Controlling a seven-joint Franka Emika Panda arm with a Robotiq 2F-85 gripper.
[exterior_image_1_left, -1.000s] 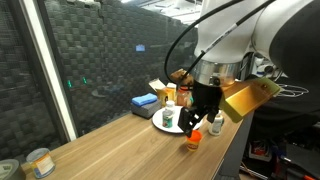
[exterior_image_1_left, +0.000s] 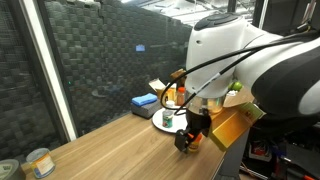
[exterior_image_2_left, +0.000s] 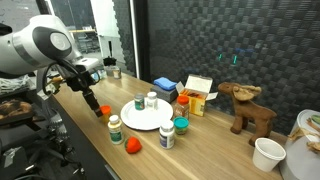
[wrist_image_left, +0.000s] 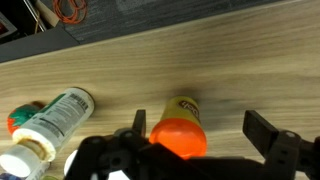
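Observation:
An orange-capped bottle (wrist_image_left: 180, 130) stands upright on the wooden table, seen from above in the wrist view. My gripper is open over it, one dark finger on each side, with clear space between the cap and the right finger. The left finger is much closer to the cap, and I cannot tell whether they touch. In exterior view 2 the orange bottle (exterior_image_2_left: 105, 111) shows just below the gripper (exterior_image_2_left: 97, 106). From exterior view 1, the gripper (exterior_image_1_left: 191, 140) hides most of it.
Close by are a white-capped bottle (exterior_image_2_left: 115, 131), a tomato (exterior_image_2_left: 133, 146) and a white plate (exterior_image_2_left: 147, 118) with small jars. An orange-capped jar, teal-lidded jar (exterior_image_2_left: 181, 126), toy moose (exterior_image_2_left: 248, 108) and white cup (exterior_image_2_left: 268, 154) stand farther along. Bare table (exterior_image_1_left: 110, 150) lies on the other side.
The arm has come lower and toward the orange bottle, so the gripper now covers most of it in exterior view 1. The bottle has not visibly moved.

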